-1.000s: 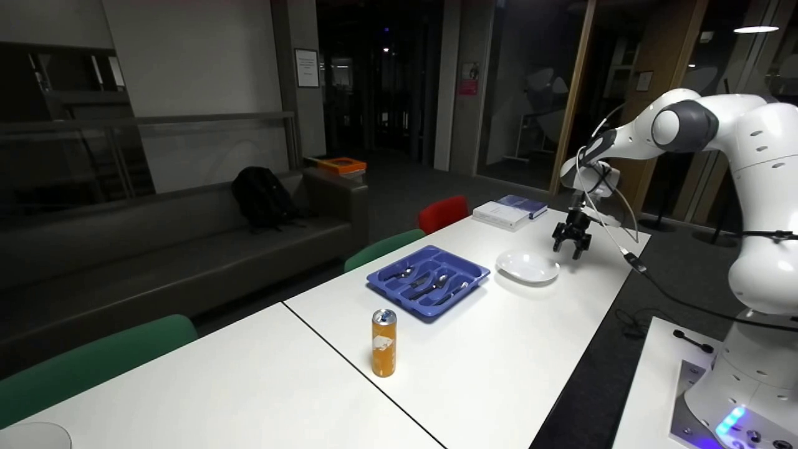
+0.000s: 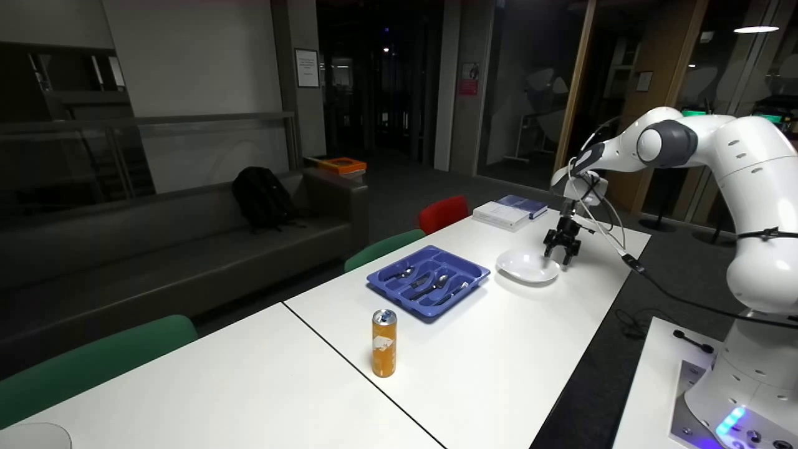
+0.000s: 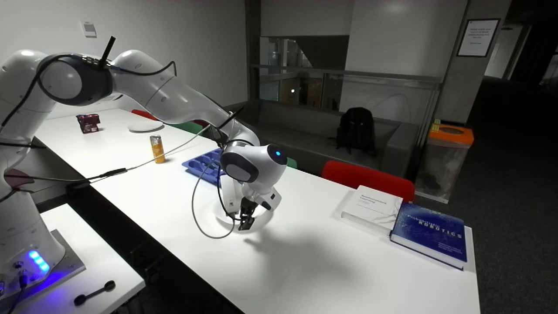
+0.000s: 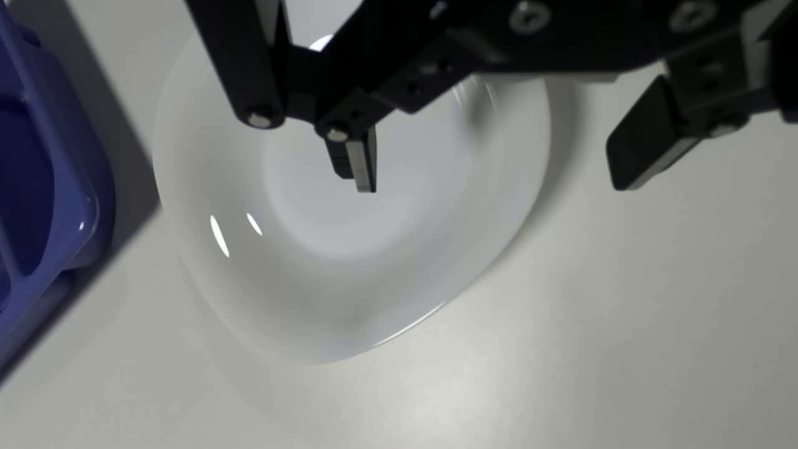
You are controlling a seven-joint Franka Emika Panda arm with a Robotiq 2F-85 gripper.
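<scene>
An empty white plate point(image 2: 527, 267) lies on the white table. My gripper stands open with nothing between its fingers. In the wrist view one finger point(image 4: 361, 161) is over the plate's inside and the other finger point(image 4: 649, 138) is outside its rim, over the bare table. Exterior view 1 has the gripper point(image 2: 561, 258) low at the plate's right edge. Whether a finger touches the plate cannot be told. In exterior view 2 the arm partly hides the plate point(image 3: 264, 220).
A blue cutlery tray point(image 2: 389, 285) with spoons and other cutlery sits beside the plate. Further along stands an orange can point(image 2: 383, 344). A white book point(image 3: 370, 207) and a blue book point(image 3: 429, 233) lie at the table's end. Bare table surrounds the plate's near side.
My gripper has come down and moved left, from clear of the plate to its right edge. It stays open. The plate, tray and can have not moved.
</scene>
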